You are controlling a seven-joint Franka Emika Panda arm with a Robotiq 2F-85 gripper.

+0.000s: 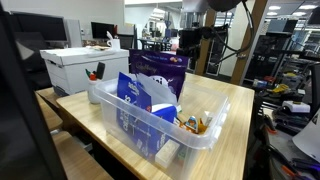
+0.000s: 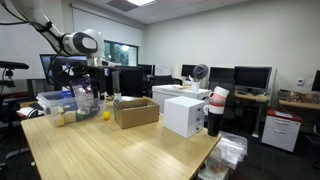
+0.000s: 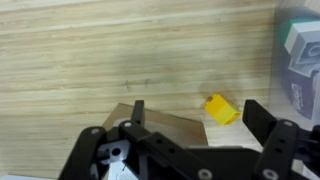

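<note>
My gripper is open in the wrist view, its two dark fingers wide apart. A small yellow object (image 3: pixel 222 109) lies below on the wooden table, toward the right finger; nothing is held. Exterior view 2 shows the same yellow object (image 2: pixel 106 116) near the cardboard box (image 2: pixel 138 115). A clear plastic bin (image 1: pixel 186 139) holds purple and blue bags (image 1: pixel 160 75) and several small colourful items. In exterior view 1 the arm hangs above and behind the bin, and the fingertips are hard to make out.
A white box (image 2: pixel 184 117) stands right of the cardboard box. In exterior view 1, a white cup (image 1: pixel 96 94) with pens sits beside the bin. Bare wood (image 3: pixel 130 55) fills much of the wrist view, and the table front (image 2: pixel 110 155) is clear.
</note>
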